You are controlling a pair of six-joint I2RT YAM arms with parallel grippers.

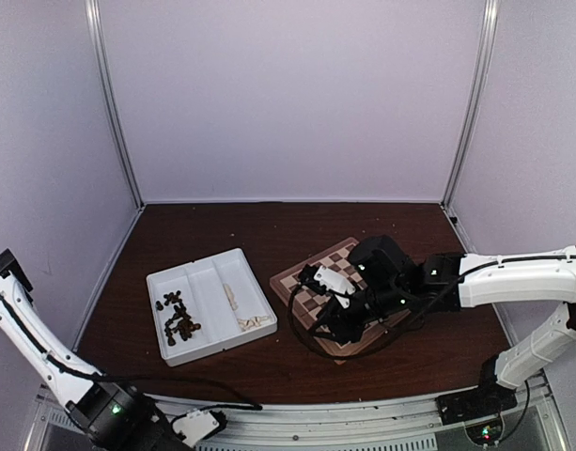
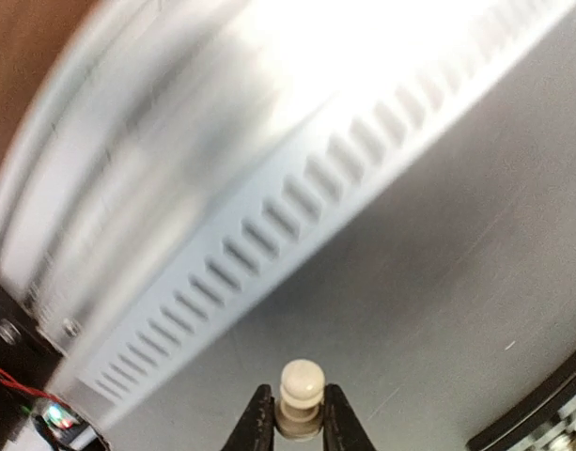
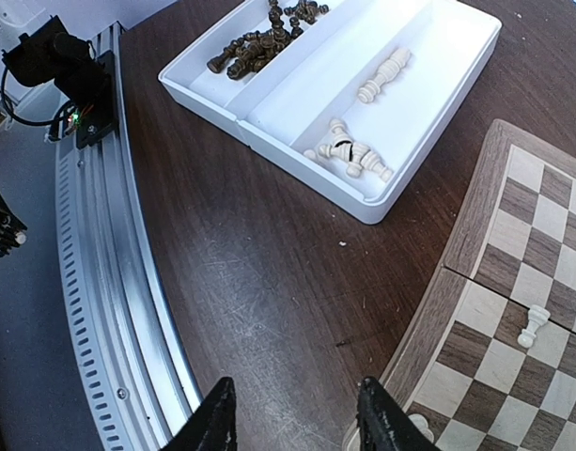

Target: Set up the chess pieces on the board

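Observation:
My left gripper is shut on a white chess piece point(image 2: 301, 385), held over the metal front rail and grey floor, low at the front left in the top view. My right gripper is open above the front-left corner of the checkered board point(image 3: 499, 376), nothing visible between its fingers. A white piece point(image 3: 534, 324) lies on the board; another point(image 3: 421, 427) is partly visible at its lower edge. The white tray point(image 1: 194, 268) holds dark pieces point(image 1: 179, 319) in its left section and white pieces point(image 1: 252, 322) in its right.
The brown table point(image 1: 128, 338) has free space around the tray and behind the board. The right arm covers much of the board in the top view. A metal rail point(image 3: 137, 310) runs along the table's front edge, and walls enclose the sides and back.

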